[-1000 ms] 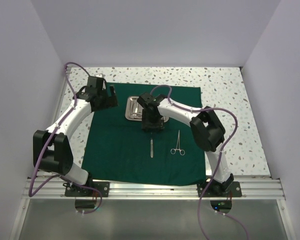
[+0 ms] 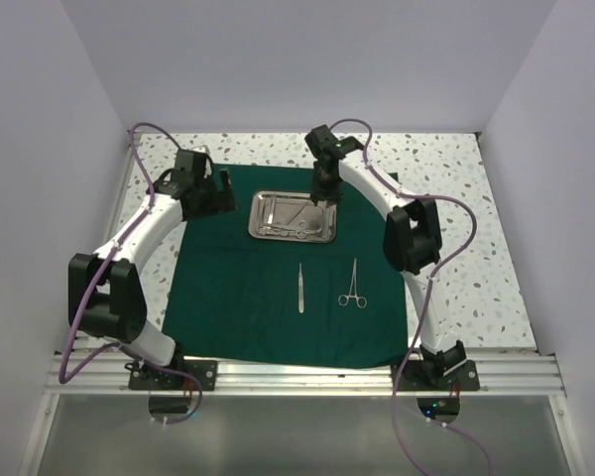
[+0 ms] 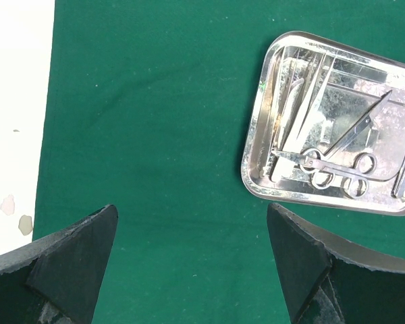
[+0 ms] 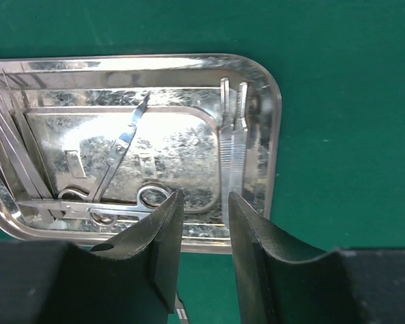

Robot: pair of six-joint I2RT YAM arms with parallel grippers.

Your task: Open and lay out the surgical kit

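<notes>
The metal tray lies on the green cloth, holding several instruments. In the right wrist view, slim ridged silver instruments lie along its right side. Scissors rest aslant in the middle, and another ring-handled instrument crosses their handles. More slender tools lie at the tray's left end. My right gripper is over the tray's right part, fingers partly apart with a visible gap and nothing held. Left of the tray, my left gripper hangs wide open over bare cloth.
A slim silver instrument and a ring-handled clamp lie separately on the cloth in front of the tray. The cloth's front left is bare. Speckled table shows to the right.
My right gripper has moved from in front of the tray's middle to above its right end, back and to the right. The left arm has stayed nearly still. The instruments on the cloth look unmoved.
</notes>
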